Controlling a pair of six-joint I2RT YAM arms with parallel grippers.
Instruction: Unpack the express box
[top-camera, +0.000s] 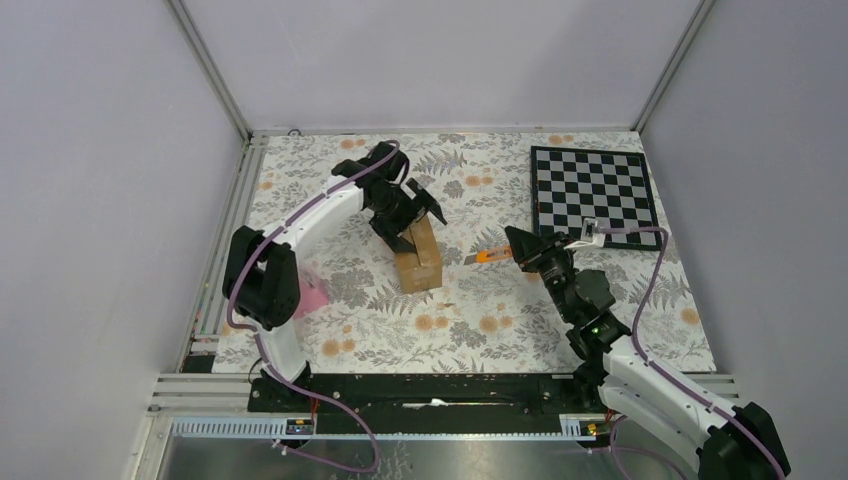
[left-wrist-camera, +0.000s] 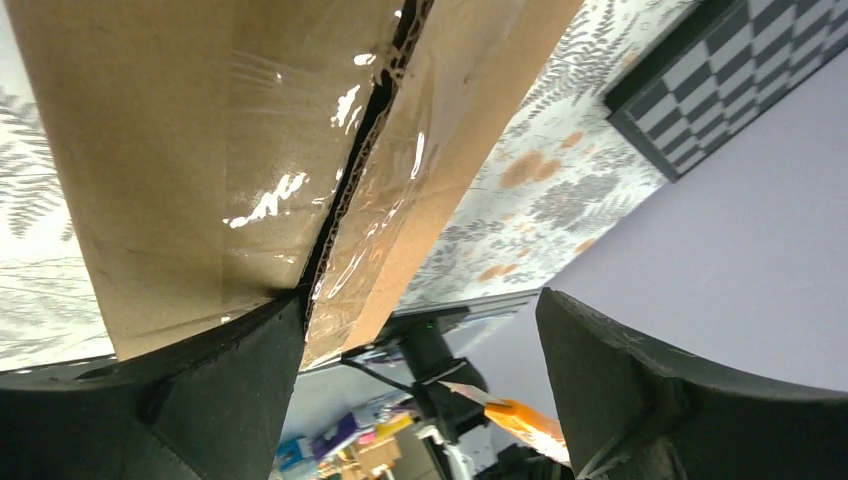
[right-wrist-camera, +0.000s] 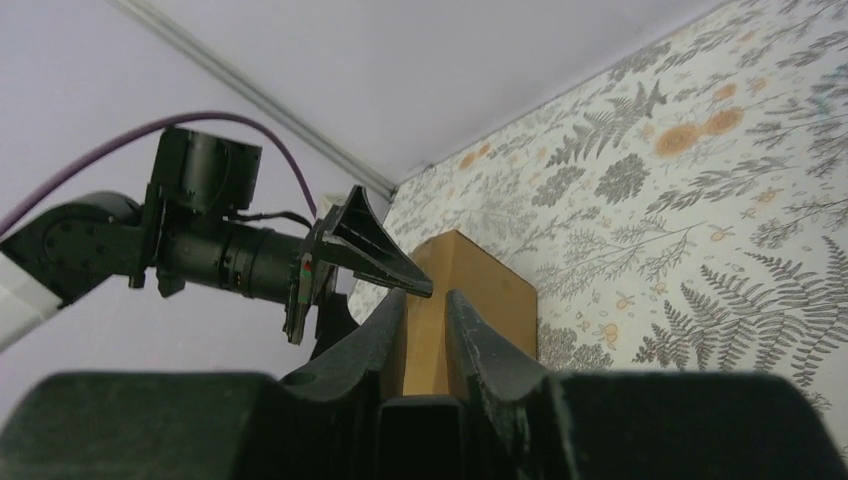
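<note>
The brown cardboard box (top-camera: 419, 265) stands near the middle of the table. In the left wrist view, clear tape covers the top of the box (left-wrist-camera: 170, 150), with a long dark slit (left-wrist-camera: 350, 180) between its flaps. My left gripper (top-camera: 416, 221) is over the box, its fingers wide open, one fingertip close to the slit. To the right, my right gripper (top-camera: 514, 250) is shut on an orange utility knife (top-camera: 492, 255). The blade points left at the box and stands clear of it. In the right wrist view the knife is hidden behind the fingers (right-wrist-camera: 480, 345).
A checkered board (top-camera: 595, 195) lies at the back right, behind the right arm. Something flat and pink (top-camera: 311, 293) is partly covered by the left arm. Open tablecloth (top-camera: 470, 325) lies in front of the box.
</note>
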